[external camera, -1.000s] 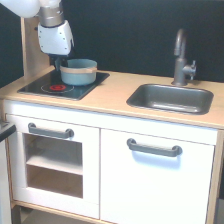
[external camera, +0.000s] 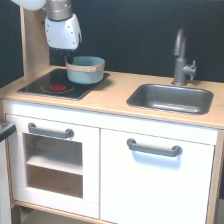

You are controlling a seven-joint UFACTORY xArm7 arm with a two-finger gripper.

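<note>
A blue-grey pot (external camera: 86, 76) with a tan band stands upright at the right rear of the black stovetop (external camera: 42, 88). A red ring marks the burner (external camera: 59, 87) to the left of the pot, and it is uncovered. My white arm reaches down from the upper left. Its dark gripper (external camera: 68, 58) is at the pot's left rear rim. The fingers are too small and dark to show whether they are apart or closed on the rim.
To the right, a metal sink (external camera: 172, 98) with a grey faucet (external camera: 181, 60) is set into the wooden counter (external camera: 118, 92). Bare counter lies between stove and sink. Below are an open-windowed oven door (external camera: 85, 150) and a closed white cabinet door (external camera: 155, 180).
The pot has shifted a little to the right and toward the back. My arm and gripper have moved the same way, and more of the red burner ring shows.
</note>
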